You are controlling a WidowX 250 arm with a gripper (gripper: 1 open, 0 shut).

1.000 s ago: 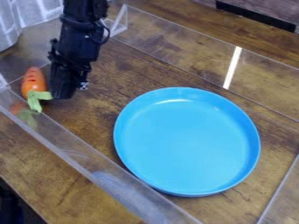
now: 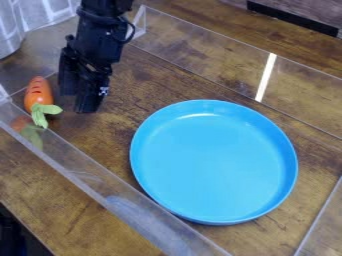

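My black gripper [image 2: 83,82] hangs at the upper left over the wooden floor, open, with nothing seen between its dark fingers. Just left of it an orange toy carrot [image 2: 39,94] with green leaves lies on the wood, apart from the gripper. A large blue plate [image 2: 214,160] fills the lower right of the view.
Clear plastic walls [image 2: 100,195] border the area. A pale cylindrical object [image 2: 16,22] stands at the top left corner. The wood between gripper and plate is bare, as is the upper right.
Over the last second my gripper has shifted slightly right, away from the carrot, and its fingers now look darker and differently angled. The carrot and plate stay where they were.
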